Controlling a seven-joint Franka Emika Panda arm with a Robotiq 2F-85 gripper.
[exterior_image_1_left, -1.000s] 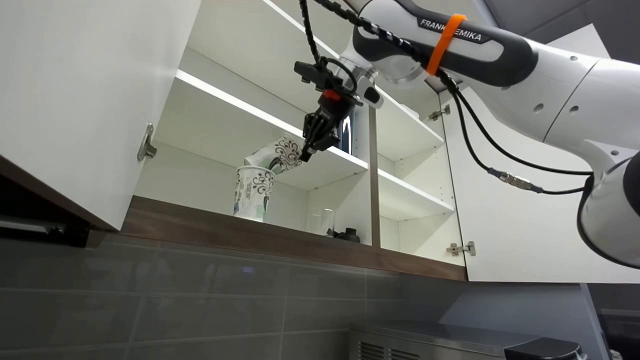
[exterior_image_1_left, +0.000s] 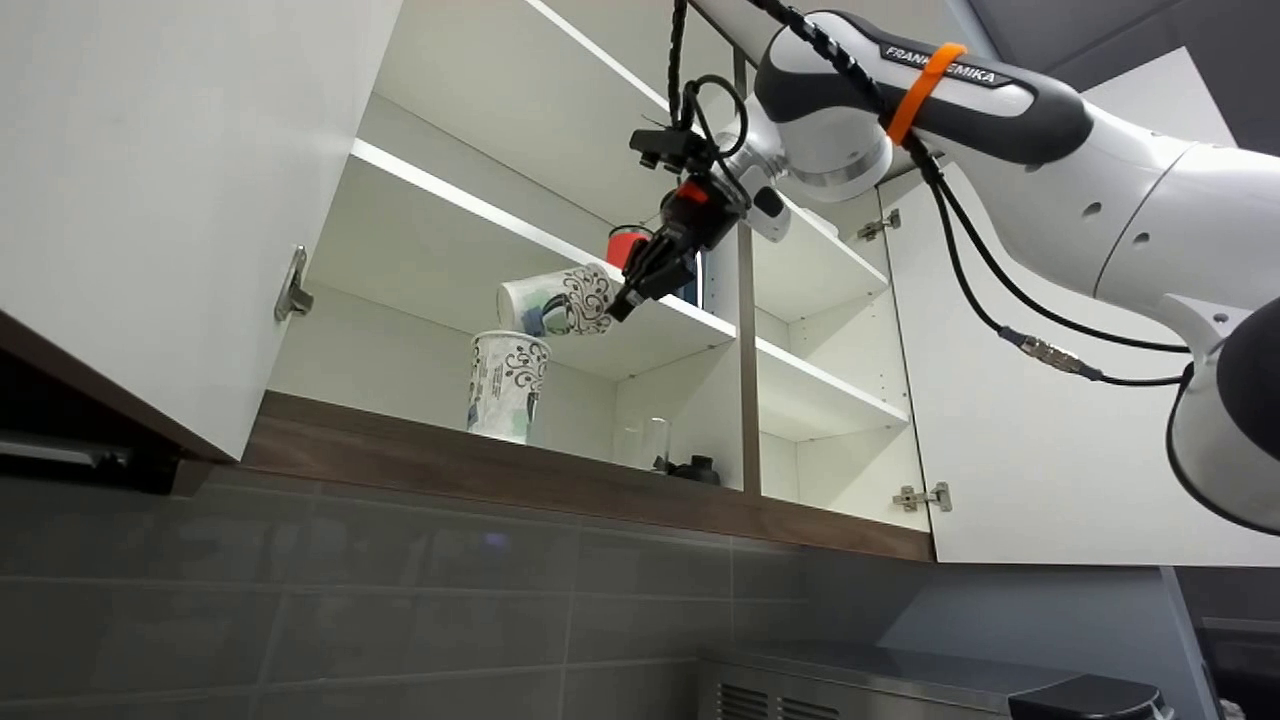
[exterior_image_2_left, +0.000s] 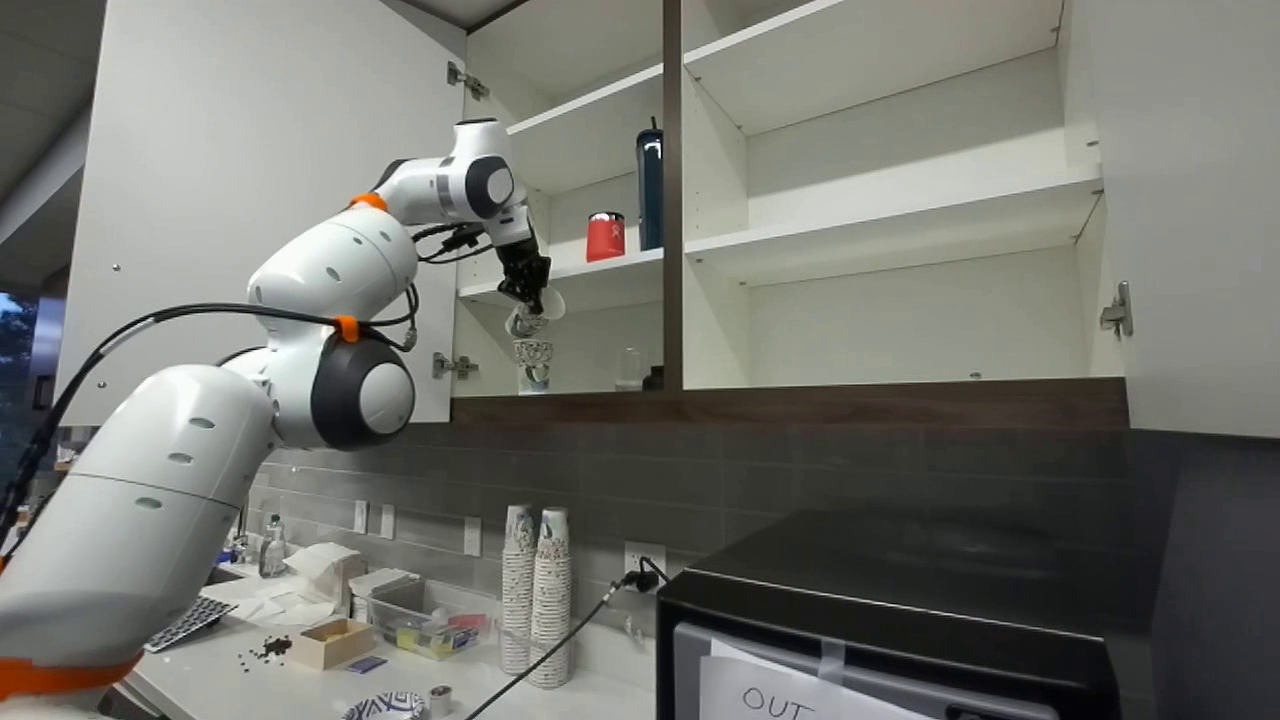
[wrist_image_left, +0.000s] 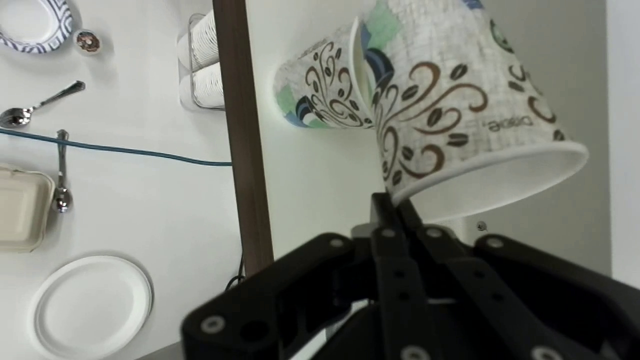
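Observation:
A patterned paper cup (wrist_image_left: 447, 102) hangs from my gripper, which is shut on its thin rim. In exterior view 1 this held cup (exterior_image_1_left: 558, 302) lies steeply tilted over, its far end just above a second paper cup. That standing cup (exterior_image_1_left: 507, 386) is upright on the cabinet's bottom shelf, close to the front edge. The wrist view shows the standing cup (wrist_image_left: 327, 84) partly behind the held one; whether the two touch, I cannot tell. Small in exterior view 2, my gripper (exterior_image_2_left: 534, 306) is in front of the held cup.
On the shelf above stand a red mug (exterior_image_2_left: 606, 236) and a dark tumbler (exterior_image_2_left: 650, 190). A clear glass (exterior_image_1_left: 654, 444) and a black object (exterior_image_1_left: 696, 469) sit right of the standing cup. Open cabinet doors flank the space. The right-hand shelves look empty.
The hand has shifted right in exterior view 1, uncovering the red mug. The held cup has swung nearer to level, its far end now higher above the standing cup, which has not moved.

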